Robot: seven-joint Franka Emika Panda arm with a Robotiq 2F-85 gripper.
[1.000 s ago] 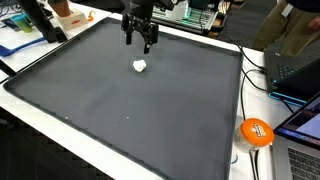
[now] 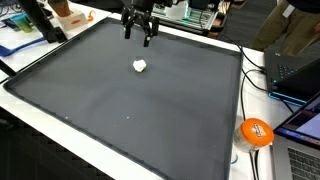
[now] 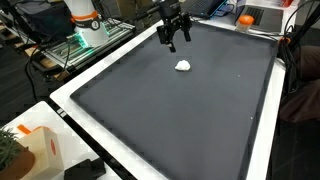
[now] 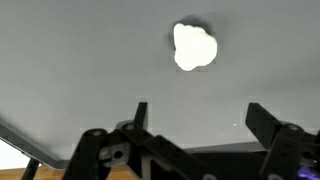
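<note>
A small white lump [image 2: 139,65] lies alone on the dark grey board [image 2: 130,110], toward the robot's side. It shows as a rounded, uneven blob [image 4: 194,46] in the upper middle of the wrist view. My gripper [image 2: 137,38] is open above the board, behind the lump and apart from it. Seen from the other side, the gripper [image 3: 179,42] hangs up and left of the white lump [image 3: 182,66]. Nothing sits between the fingers in the wrist view, only bare board.
An orange-topped container [image 2: 254,133] stands off the board on the white table, with a laptop [image 2: 285,78] behind. Cables [image 2: 258,75] run along that side. Most of the board is bare. A potted plant and an orange-and-white box stand at the far left.
My gripper has shifted slightly up in exterior view 1. The white lump stays where it was.
</note>
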